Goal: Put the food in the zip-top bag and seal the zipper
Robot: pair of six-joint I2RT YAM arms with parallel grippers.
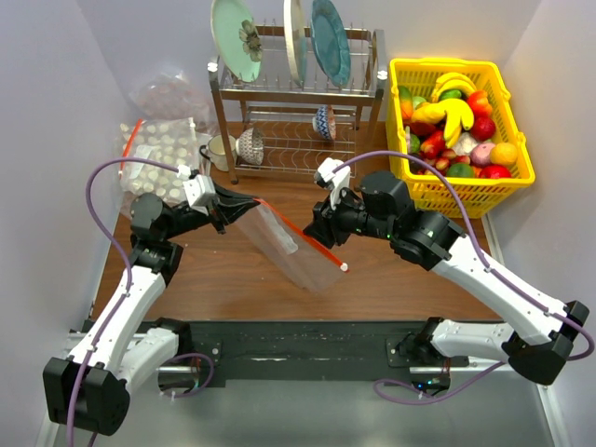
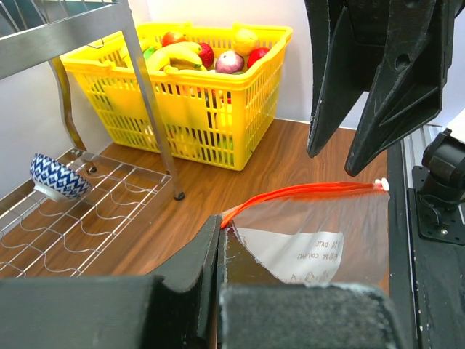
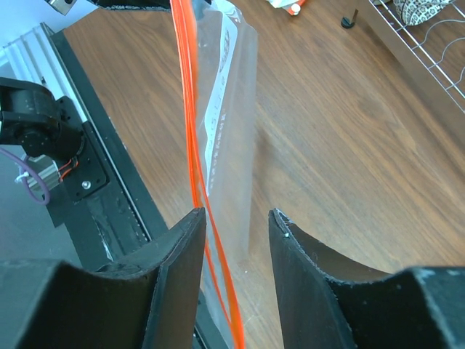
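A clear zip bag [image 1: 289, 256] with a red zipper and white label hangs slanting over the table from my left gripper [image 1: 253, 201], which is shut on its zipper corner at the top. In the left wrist view the red zipper [image 2: 312, 189] runs right to a white slider [image 2: 382, 185]. My right gripper [image 1: 317, 233] stands part open just above the zipper's lower half; in the right wrist view the red zipper [image 3: 190, 109] runs down beside its left finger [image 3: 174, 276], with nothing clearly gripped.
A yellow basket [image 1: 507, 191] of fruit and vegetables stands at the back right. A dish rack [image 1: 233, 93] with plates and bowls is at the back centre, filled bags [image 1: 154, 154] at the left. The front middle table [image 1: 410, 289] is clear.
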